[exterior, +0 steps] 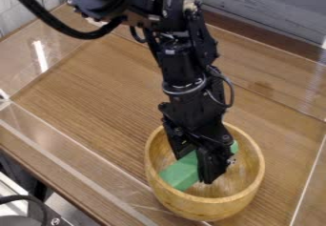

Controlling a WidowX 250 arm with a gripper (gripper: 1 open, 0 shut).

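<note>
The black gripper (204, 152) reaches down from the top of the view into a yellow wooden bowl (204, 205) at the lower middle. A green object (181, 174) lies in the bowl, partly hidden under the gripper. The fingers are dark and overlap the green object, so whether they are shut on it is unclear.
A light wooden floor or table surface (83, 96) surrounds the bowl, clear to the left and right. Pale panels (274, 25) stand along the back. Black cables (26, 199) lie at the lower left corner.
</note>
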